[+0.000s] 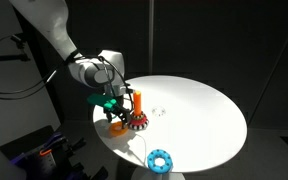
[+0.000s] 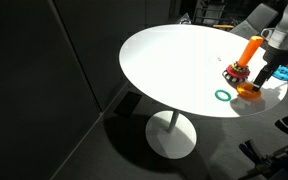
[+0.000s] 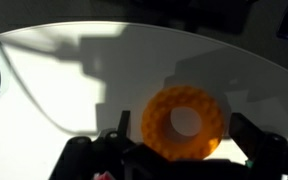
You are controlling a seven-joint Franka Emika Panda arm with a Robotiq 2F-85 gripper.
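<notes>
An orange ring (image 3: 156, 124) lies flat on the white table, seen in the wrist view with its hole showing the tabletop. My gripper is open above it, one finger on each side and nothing held. In exterior view 1 the gripper (image 1: 117, 119) hangs low over the orange ring (image 1: 118, 130), partly covering it. Exterior view 2 shows the ring (image 2: 249, 91) near the table's edge, just below the fingers.
Close by stands an orange post (image 1: 138, 102) on a red patterned base (image 1: 138, 121). A blue ring (image 1: 160, 161) lies near the front edge. A green ring (image 2: 222, 96) rests beside the orange one. Most of the white table (image 1: 199, 115) is clear.
</notes>
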